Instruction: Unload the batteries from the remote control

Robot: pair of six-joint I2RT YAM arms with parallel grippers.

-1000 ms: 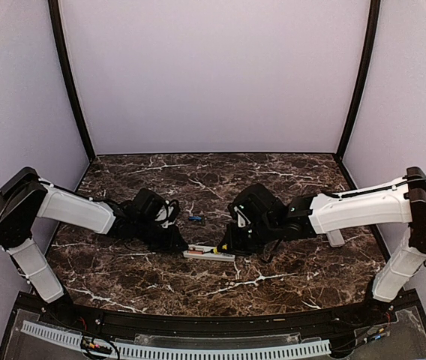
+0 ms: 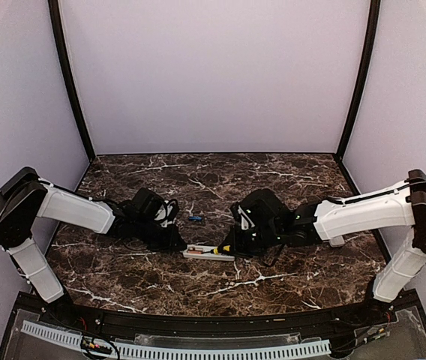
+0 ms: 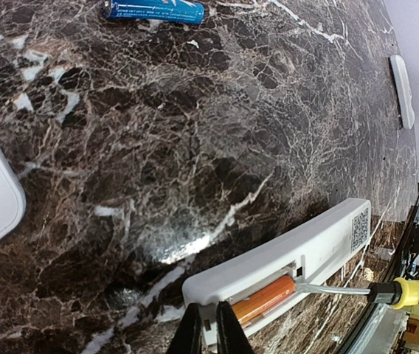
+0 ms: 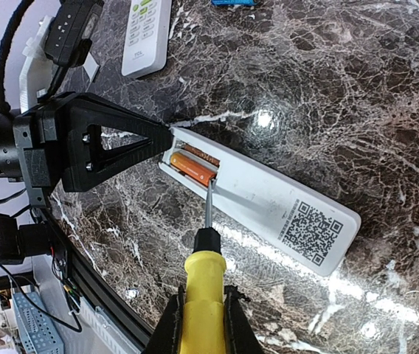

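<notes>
A white remote control point(image 4: 268, 199) lies back-up on the marble table, its battery bay uncovered at one end. One orange battery point(image 4: 192, 169) shows in that bay. My left gripper is shut, its tips at the remote's bay end, with nothing visible between them. My right gripper is shut on a yellow-handled screwdriver point(image 4: 205, 284). The screwdriver's metal tip reaches the end of the orange battery by the bay's inner edge. A blue battery point(image 3: 154, 9) rests loose on the table, apart from the remote.
Another white remote point(image 4: 147, 37) with green and grey keys lies beyond the left gripper. Off to the right is a small white piece point(image 3: 402, 91). Bare table surrounds the remote on its near side.
My right arm has shifted slightly to the right over the last second, along with the screwdriver. The left arm and the remote look essentially unmoved.
</notes>
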